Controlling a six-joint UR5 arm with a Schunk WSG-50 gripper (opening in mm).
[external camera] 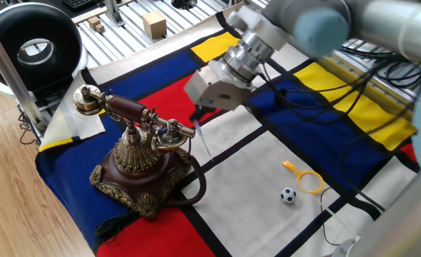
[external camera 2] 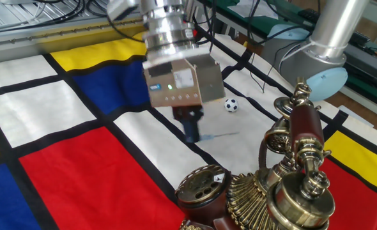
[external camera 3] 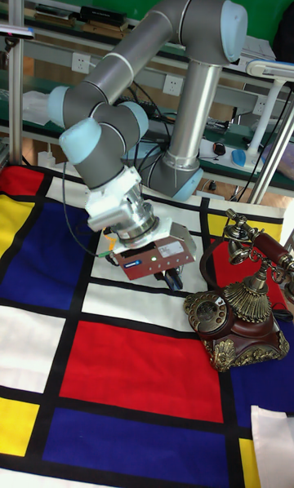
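Note:
My gripper (external camera: 198,118) points down above the cloth, its dark fingers shut on a thin pale tool (external camera: 205,144), perhaps a syringe or screwdriver. In exterior view 2 the tool (external camera 2: 222,135) sticks out sideways from the gripper (external camera 2: 192,134), ending in a slim shaft. Its lower tip appears clear of the cloth, though the height is hard to judge. Exterior view 3 shows the gripper (external camera 3: 174,279), but I cannot make out the tool there. An ornate brown and brass telephone (external camera: 135,153) stands close beside the gripper, its handset in the cradle.
A small soccer ball (external camera: 287,195) and a yellow-orange magnifier-like ring (external camera: 310,181) lie on a white patch of the patterned cloth (external camera: 239,214). Black cables (external camera: 371,78) hang by the arm. The red and blue areas (external camera 3: 139,370) in front are bare.

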